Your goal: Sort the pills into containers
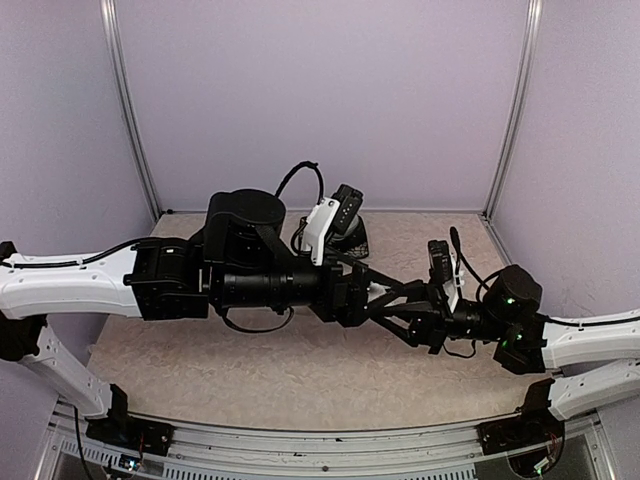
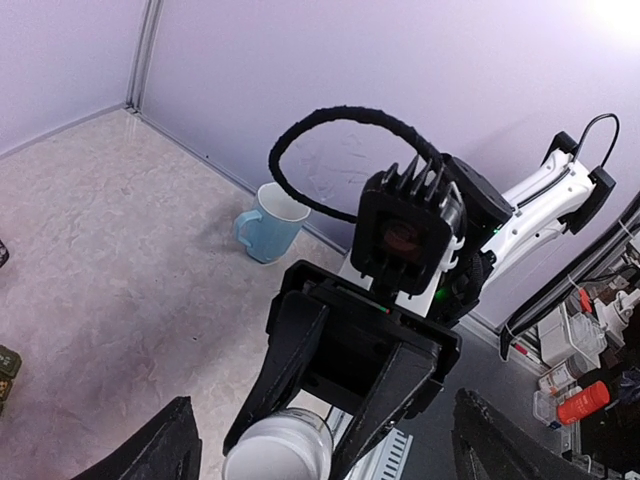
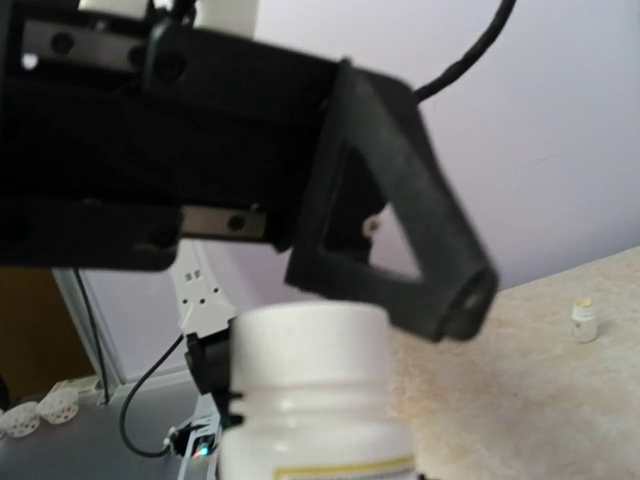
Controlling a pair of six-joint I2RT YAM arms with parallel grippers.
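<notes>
My right gripper is shut on a white pill bottle [image 3: 318, 445], its round white cap [image 2: 277, 452] facing my left gripper. In the right wrist view the bottle stands nearly upright with a yellow-edged label. My left gripper [image 1: 375, 297] is part open around the cap end, its fingers [image 2: 160, 450] apart from the cap in the left wrist view. One black triangular finger [image 3: 440, 225] of the left gripper shows just above and behind the cap in the right wrist view. Another small white bottle [image 3: 584, 322] with a yellowish top stands on the table.
A light blue mug [image 2: 270, 225] stands on the table near the wall. Behind the left gripper, a dark object [image 1: 352, 240] is partly hidden. Small items crowd the area beyond the table in the left wrist view, including a red-orange one [image 2: 583, 402]. The table's front is clear.
</notes>
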